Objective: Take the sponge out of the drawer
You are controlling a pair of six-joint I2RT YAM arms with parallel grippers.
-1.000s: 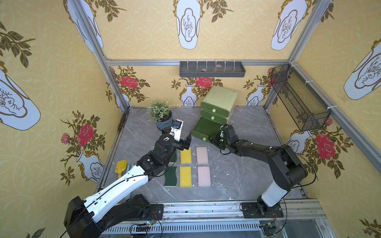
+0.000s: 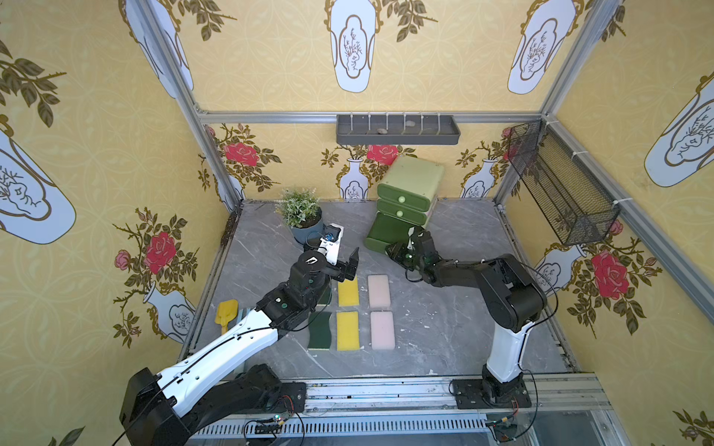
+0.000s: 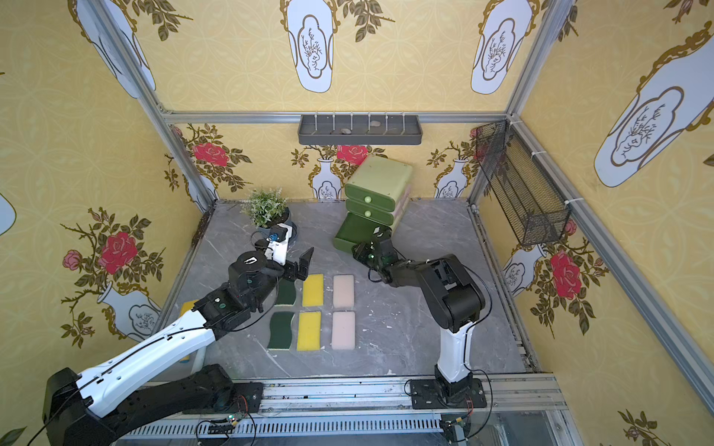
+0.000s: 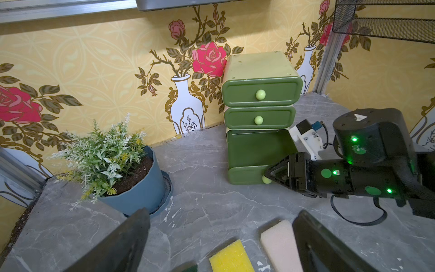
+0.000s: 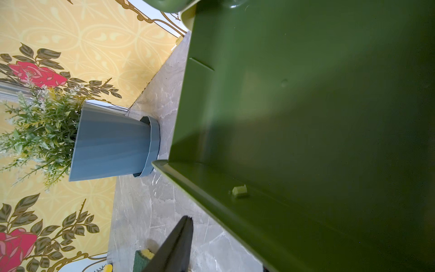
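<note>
A green three-drawer cabinet [image 2: 407,178] stands at the back, its bottom drawer pulled out; its visible interior is empty in the right wrist view. My right gripper is at that drawer's front, by the knob [image 4: 266,180]; whether it touches cannot be told. My left gripper [image 2: 345,260] hangs open left of the drawer, nothing between its fingers. Sponges lie in rows on the table: green [image 2: 319,330], yellow [image 2: 347,330] and pink [image 2: 382,330].
A potted plant [image 4: 131,185] stands left of the cabinet. A wire basket [image 2: 561,186] hangs on the right wall and a grey shelf [image 2: 398,137] on the back wall. The table right of the cabinet is clear.
The bottom drawer and my right gripper at its front have moved back toward the cabinet. My left arm has not moved.
</note>
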